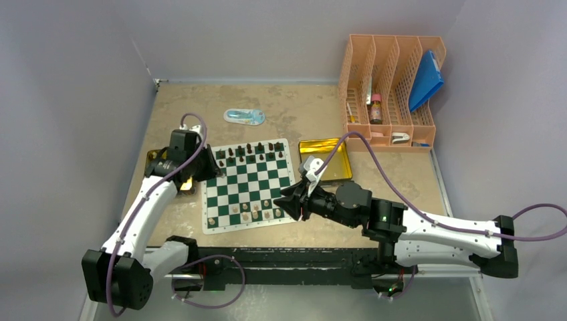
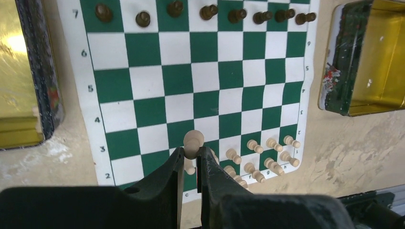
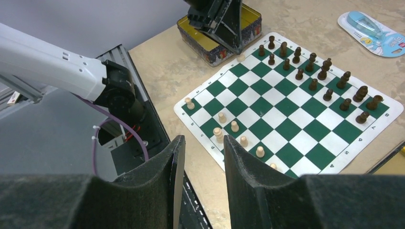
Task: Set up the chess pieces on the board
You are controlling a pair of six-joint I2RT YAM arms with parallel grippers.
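The chessboard (image 1: 247, 177) carries dark pieces along its far side and cream pieces along the near side. My left gripper (image 1: 218, 172) hangs over the board's left part, shut on a cream piece (image 2: 193, 142), seen between its fingertips in the left wrist view. My right gripper hovers at the board's right near edge; its fingertips are apart, with no piece visibly held between them.
Gold trays stand either side of the board, both partly hidden by my arms. A blister pack (image 1: 244, 117) lies behind; an orange organiser (image 1: 391, 87) is at back right.
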